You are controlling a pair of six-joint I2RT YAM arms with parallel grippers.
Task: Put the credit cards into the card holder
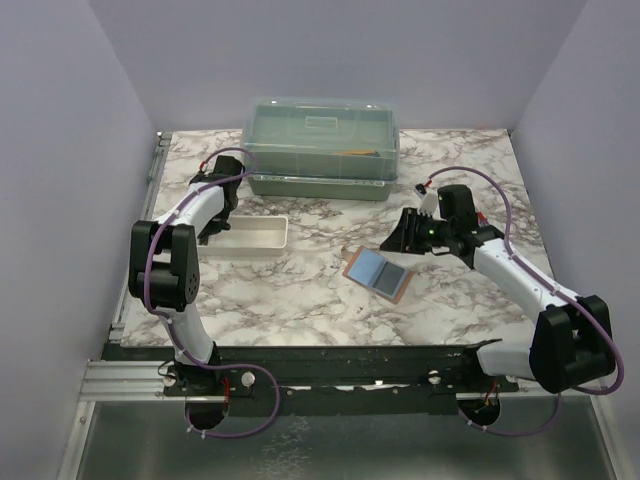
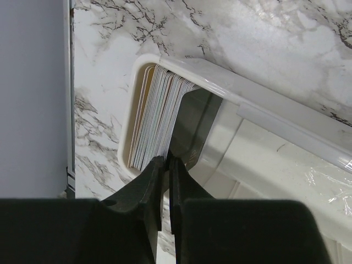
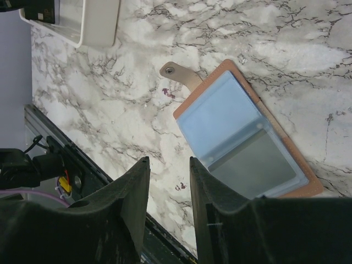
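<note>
A row of thin cards [image 2: 157,118], mostly white-edged, stands packed at one end of a long white tray [image 1: 262,238]. Beside them leans a dark card [image 2: 193,118]. My left gripper reaches down at the border between the row and this dark card, its fingertips close together; whether a card is between them cannot be made out. The card holder [image 3: 231,132] lies open and flat, brown-edged with clear bluish and grey pockets and a snap strap [image 3: 179,74]. Near it hovers my right gripper, open and empty, its fingers well apart.
A large translucent green lidded box [image 1: 320,150] stands at the back centre. Bare marble-patterned table [image 1: 280,305] lies between the tray and the holder. Grey walls close in the left and right sides.
</note>
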